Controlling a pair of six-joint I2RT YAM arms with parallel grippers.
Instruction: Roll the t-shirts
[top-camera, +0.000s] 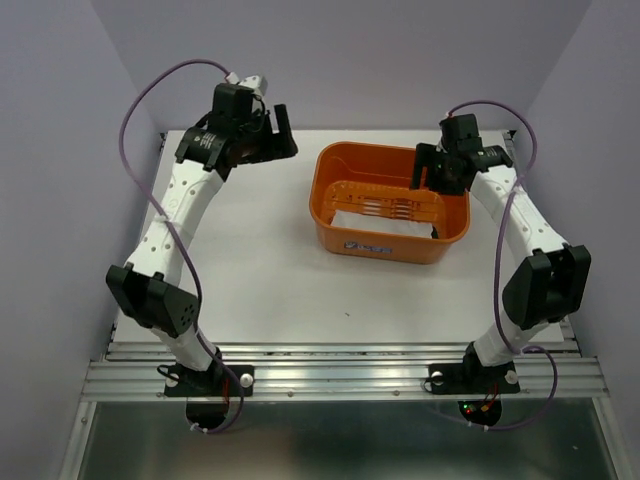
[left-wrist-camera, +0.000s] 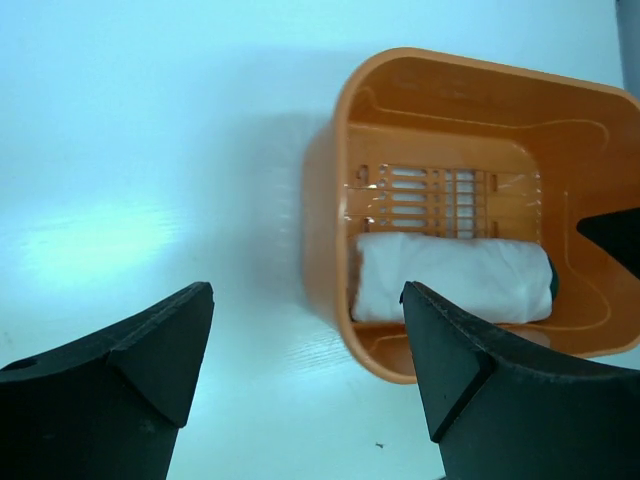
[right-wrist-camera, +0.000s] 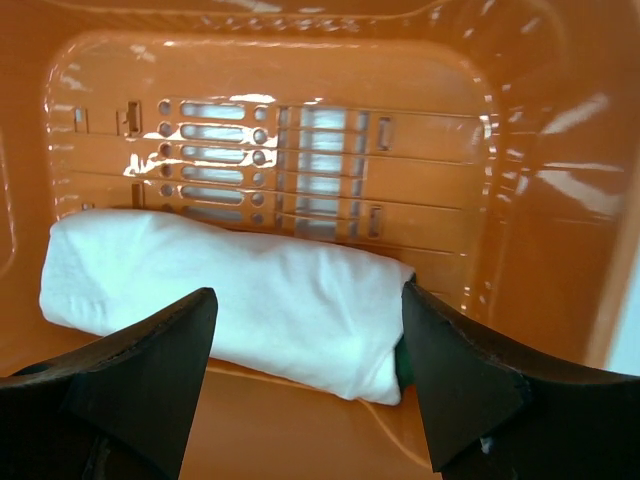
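Note:
A white rolled T-shirt lies along one side inside the orange bin (top-camera: 330, 200), a bit of dark green showing at one end; in the left wrist view the white roll (left-wrist-camera: 460, 270) fills the near half of the bin's floor. My left gripper (top-camera: 270, 140) stands open over the table, left of and above the bin, nothing between its fingers. My right gripper (top-camera: 425, 170) hangs over the right part of the bin, above the roll, its fingers apart with nothing held between them.
The white table (top-camera: 230, 290) is bare left of and in front of the bin. Grey walls surround it at the back and sides.

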